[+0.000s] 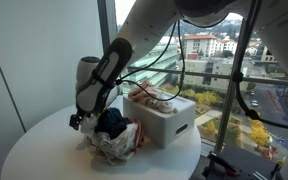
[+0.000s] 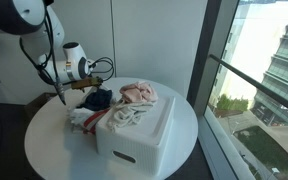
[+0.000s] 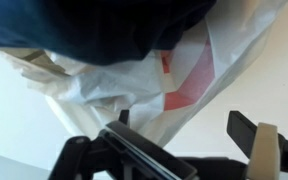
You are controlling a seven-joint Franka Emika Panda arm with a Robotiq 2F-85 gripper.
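Observation:
Dark blue cloth (image 1: 111, 122) lies bunched on a crumpled white plastic bag (image 1: 115, 146) with red print, on the round table. In the wrist view, that cloth (image 3: 104, 28) fills the upper left, with the bag (image 3: 124, 85) spreading below it. My gripper is open, its black fingertips well apart and nothing held between them. From the first exterior view, the gripper (image 1: 81, 121) stands at the left side of the bundle; whether it touches the bag cannot be told.
A white bin (image 1: 168, 123) stands right of the bag, with pink and pale cloth (image 2: 139, 93) heaped on top of it. Bare tabletop (image 1: 46, 150) shows to the left and in front. Windows stand beyond the table.

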